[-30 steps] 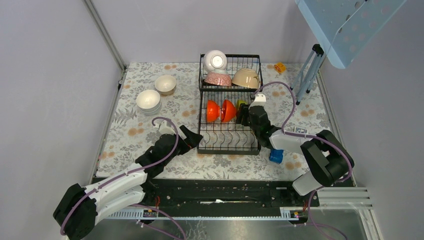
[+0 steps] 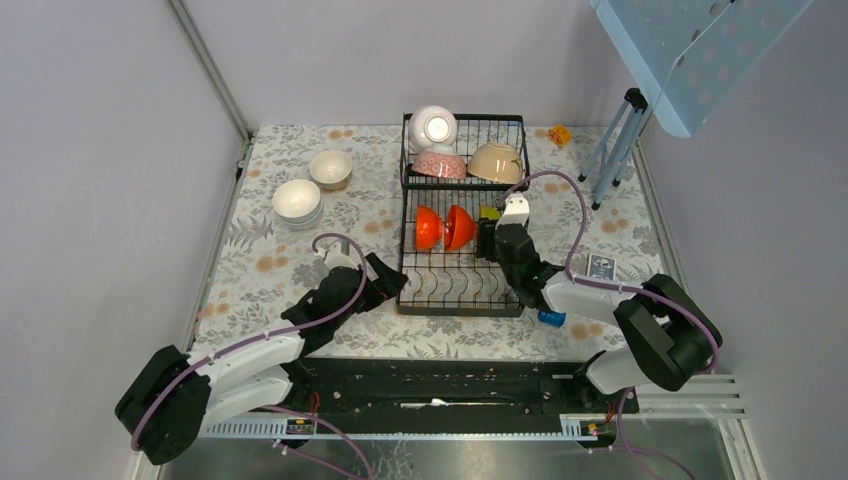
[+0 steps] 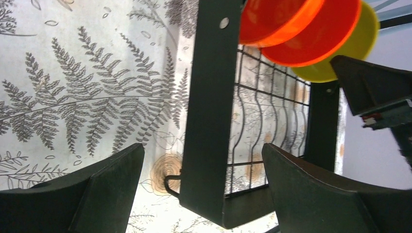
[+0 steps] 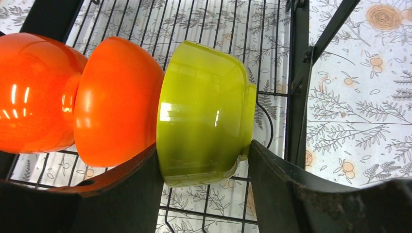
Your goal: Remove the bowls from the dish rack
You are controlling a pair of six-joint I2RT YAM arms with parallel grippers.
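Note:
In the right wrist view, a yellow-green bowl (image 4: pixel 209 107) stands on edge in the dish rack's lower tier, between the fingers of my right gripper. One finger is at its rim side and the other by its foot; how firmly they press cannot be told. Two orange bowls (image 2: pixel 428 229) stand on edge to its left. On the upper tier sit a white bowl (image 2: pixel 433 126), a pink patterned bowl (image 2: pixel 440 164) and a beige bowl (image 2: pixel 496 162). My left gripper is open and empty, by the rack's (image 2: pixel 460 310) front left corner.
Cream bowls (image 2: pixel 298 199) and another pale bowl (image 2: pixel 331 167) stand on the table left of the rack. A blue cup (image 2: pixel 551 318) lies right of the rack under my right arm. Behind it are a yellow item (image 2: pixel 560 135) and a tripod (image 2: pixel 618 150).
The rack and its bowls have shifted slightly right and toward the front. The green bowl has moved a little right with my right gripper. My left arm has moved slightly.

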